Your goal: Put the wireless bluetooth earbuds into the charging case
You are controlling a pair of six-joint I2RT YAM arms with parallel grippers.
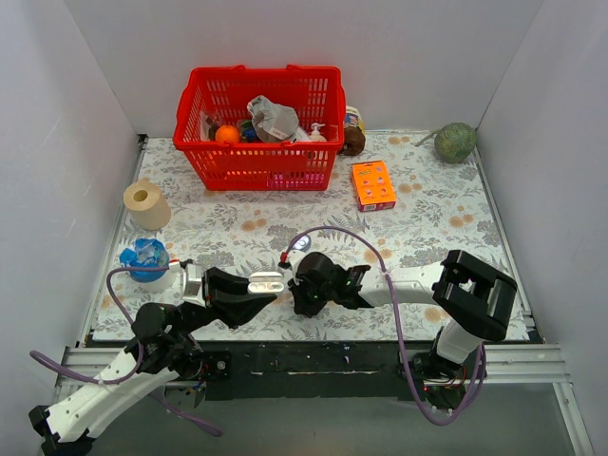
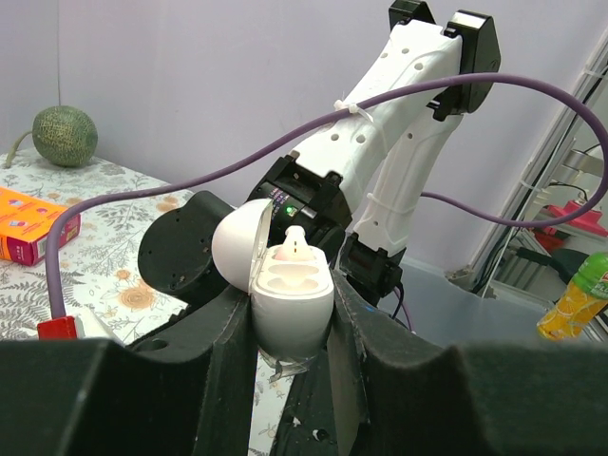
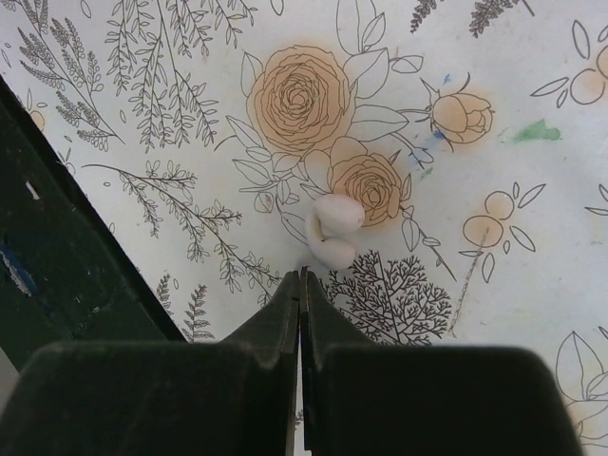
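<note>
My left gripper holds the white charging case shut between its fingers, lid raised, its inner slots visible in the left wrist view. In the right wrist view a white earbud lies on the flowered mat just beyond the tips of my right gripper, which is shut with nothing visible between its fingers. In the top view that earbud is hidden by the right arm.
A red basket of items stands at the back, with an orange box, a melon, a paper roll and a blue bag around the mat's edges. Purple cables arch over both arms.
</note>
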